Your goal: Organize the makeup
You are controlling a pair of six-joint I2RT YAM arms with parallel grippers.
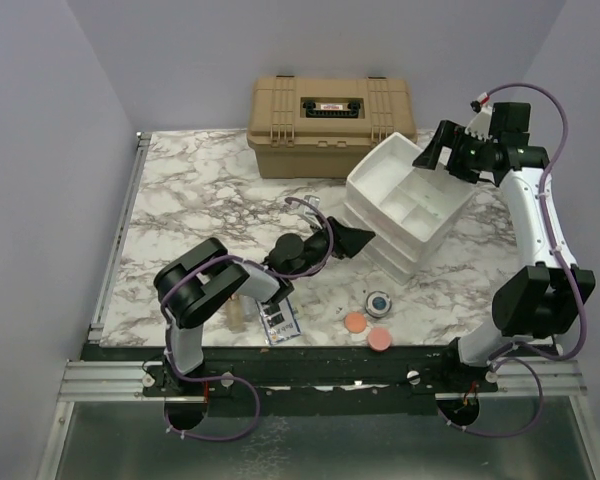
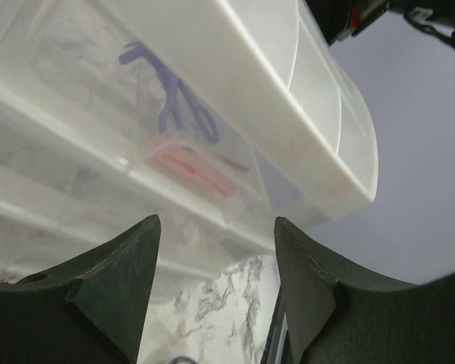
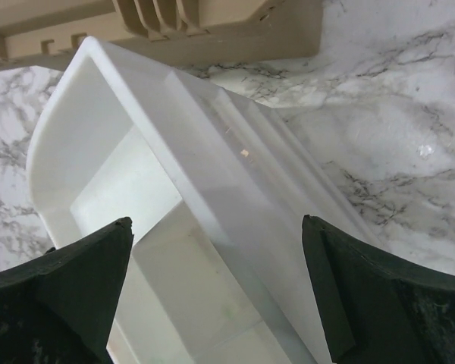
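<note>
A white, clear-sided organizer [image 1: 400, 210] stands at the right of the table; purple and red items [image 2: 171, 91] show through its side. My left gripper is open beside its near left side, nothing between its fingers. My right gripper is open over the organizer's upper right, a rim of it between the spread fingers. A palette [image 1: 278, 322], a round silver compact [image 1: 378, 304], an orange disc [image 1: 355, 322] and a pink disc [image 1: 379, 338] lie near the front.
A tan toolbox [image 1: 330, 150] stands at the back, close to the organizer. The table's left half [image 1: 180, 180] is mostly clear marble. Pale bottles lie partly under my left arm.
</note>
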